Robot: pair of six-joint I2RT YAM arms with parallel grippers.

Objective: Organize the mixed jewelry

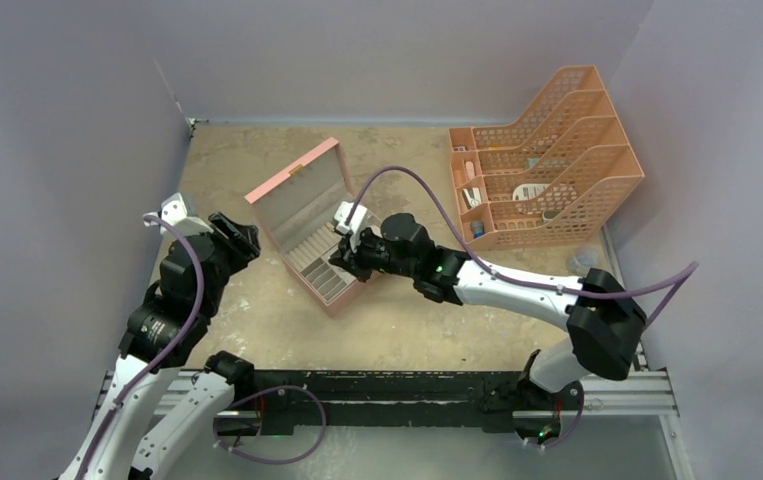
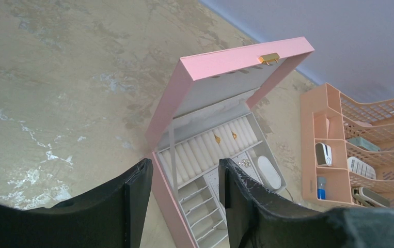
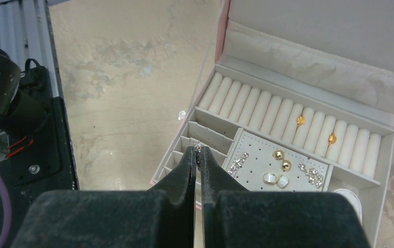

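Observation:
The pink jewelry box [image 1: 282, 176] stands open with ring rolls [image 3: 256, 108], gold rings [image 3: 332, 138] on them, and a pad [image 3: 298, 181] bearing gold earrings [image 3: 286, 165], silver-and-white pieces [image 3: 270, 178] and silvery chains [image 3: 312, 174]. My right gripper is over the slotted compartments, shut on a small sparkly silver piece at its tips. My left gripper hangs left of the box, open, with nothing between its fingers.
An orange organizer [image 1: 607, 180] with small items stands at the back right, a clear cup [image 1: 583, 261] below it. The table [image 1: 227, 320] is bare left of and in front of the box.

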